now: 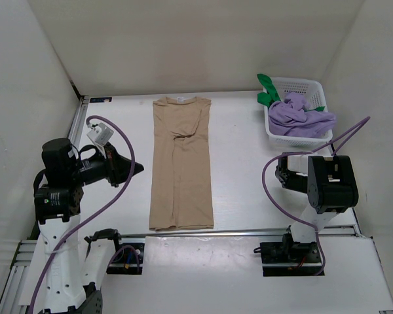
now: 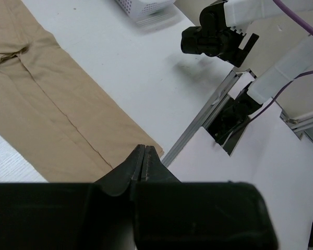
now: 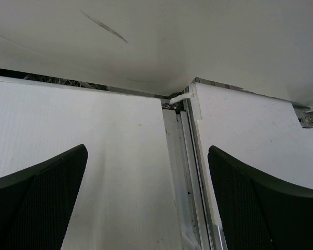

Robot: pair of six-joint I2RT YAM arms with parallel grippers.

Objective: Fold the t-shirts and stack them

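A tan t-shirt (image 1: pixel 193 176) lies as a long narrow strip on the white table, its sides folded inward to a seam down the middle and its collar toward the back wall. Just left of it, in the top view, is my left gripper (image 1: pixel 141 169), apart from the cloth. In the left wrist view the left fingertips meet, and no cloth shows between them; the shirt (image 2: pixel 78 109) stretches beyond. Off at the right side, my right gripper stands open, with only bare table showing between its fingers.
A white basket (image 1: pixel 295 140) at the back right holds purple cloth (image 1: pixel 300 116) and green cloth (image 1: pixel 268 90). Between shirt and basket the table (image 1: pixel 239 176) is clear. Purple cables loop over both arms.
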